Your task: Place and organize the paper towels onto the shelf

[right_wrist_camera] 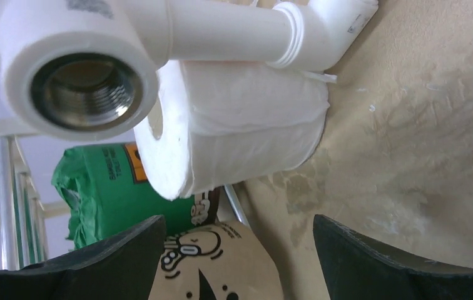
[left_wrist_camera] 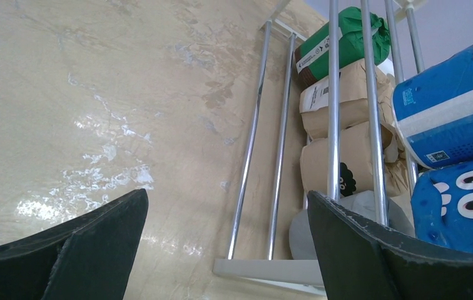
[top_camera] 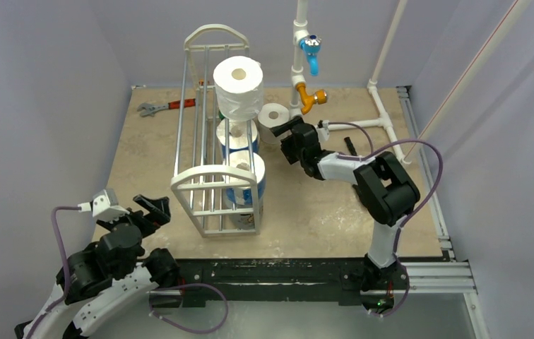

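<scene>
A white paper roll (top_camera: 274, 115) stands on the floor right of the shelf, close by the pipe. In the right wrist view this roll (right_wrist_camera: 253, 128) lies ahead of my right gripper, which is open and empty. Another white roll (top_camera: 239, 88) stands on top of the shelf (top_camera: 215, 171). Two blue-wrapped rolls (top_camera: 244, 169) rest in the rack, one behind the other. Off the shelf's front left corner, my left gripper (top_camera: 152, 212) is open with nothing between its fingers; in its view, the shelf's rails (left_wrist_camera: 246, 150) run past the right finger (left_wrist_camera: 371, 256).
White pipes (top_camera: 352, 125) with an orange tap (top_camera: 311, 97) stand close behind my right gripper. A pipe's open end (right_wrist_camera: 84, 90) partly covers the floor roll. Brown packs (left_wrist_camera: 340, 150) and a green pack (left_wrist_camera: 334, 44) fill the lower shelf. A wrench (top_camera: 165, 106) lies at back left.
</scene>
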